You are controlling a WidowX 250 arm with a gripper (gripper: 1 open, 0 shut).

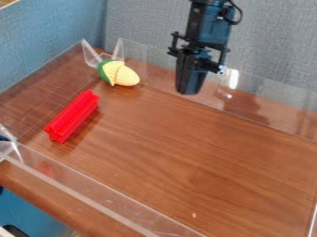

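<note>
My black gripper [190, 81] hangs at the back centre of the wooden board, in front of the clear back wall, shut with nothing visible between its fingers. A red bar-shaped object [72, 118] lies on the left part of the board. A yellow corn cob with green husk [119, 74] lies at the back left, to the left of my gripper.
Clear plastic walls border the wooden board [210, 167], with a blue-grey padded surface at the left and a grey backdrop behind. The middle and right of the board are bare.
</note>
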